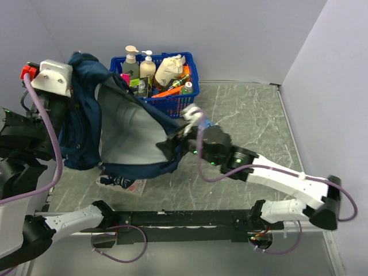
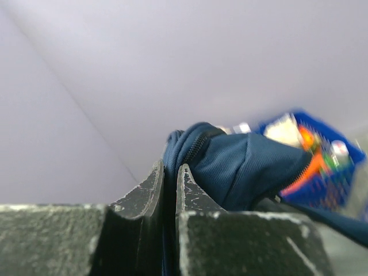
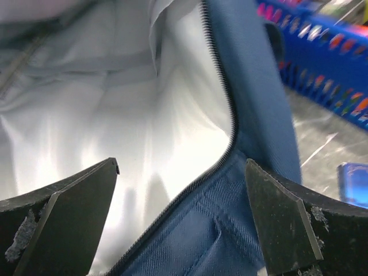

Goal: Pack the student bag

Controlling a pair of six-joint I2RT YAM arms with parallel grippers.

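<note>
The navy backpack (image 1: 83, 109) hangs open at the left of the top view, its grey lining (image 1: 126, 132) showing. My left gripper is shut on the bag's navy fabric (image 2: 236, 167) beside a zipper. At the bag's right rim, my right gripper (image 1: 172, 144) is open; in its wrist view the zippered rim (image 3: 264, 115) lies between and beyond the fingers, with the grey lining (image 3: 144, 144) to the left.
A blue basket (image 1: 181, 106) of bottles and packets stands at the back. A printed item (image 1: 121, 184) lies under the bag's front, and a blue item (image 3: 356, 184) lies right of the bag. The right of the floor is clear.
</note>
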